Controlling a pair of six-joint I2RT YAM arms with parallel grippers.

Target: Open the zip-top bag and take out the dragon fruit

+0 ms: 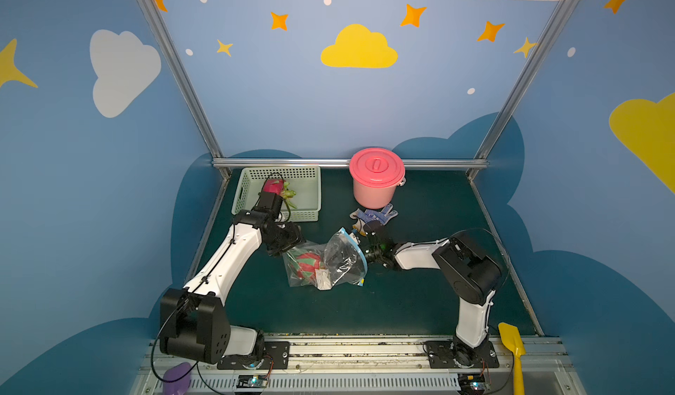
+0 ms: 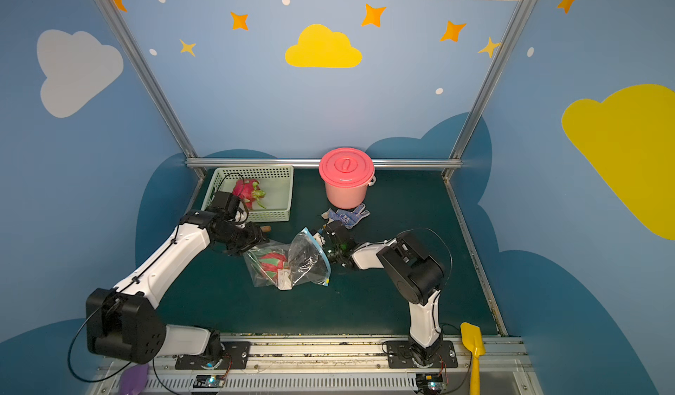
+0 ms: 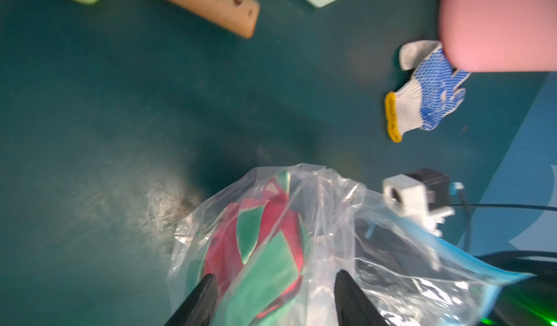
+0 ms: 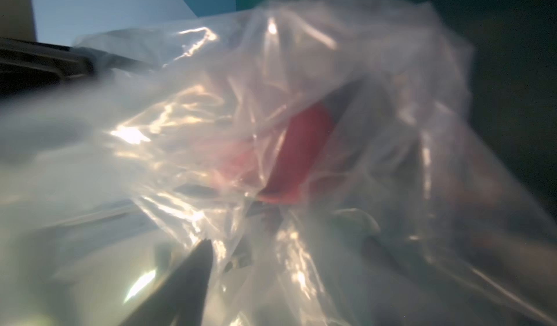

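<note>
The clear zip top bag (image 1: 344, 263) lies on the dark green table, its blue-edged mouth standing open toward the right arm. Through the plastic shows the red-and-green dragon fruit (image 3: 261, 256), inside the closed end. My left gripper is open over that end, with a finger to either side of the fruit in its view; whether it touches the plastic I cannot tell. At the bag's mouth is my right gripper (image 2: 325, 242), open. In the right wrist view, shiny plastic surrounds one dark finger (image 4: 180, 291), and a blurred red patch lies ahead; the other finger is hard to make out.
Behind the left arm a pale green basket (image 1: 306, 213) holds a magenta fruit (image 2: 246, 189) with green leaves. A lidded pink bucket (image 1: 376, 184) and a blue-white glove (image 3: 426, 94) stand behind the bag. A wooden handle (image 3: 203, 1) lies near the basket. The front table is clear.
</note>
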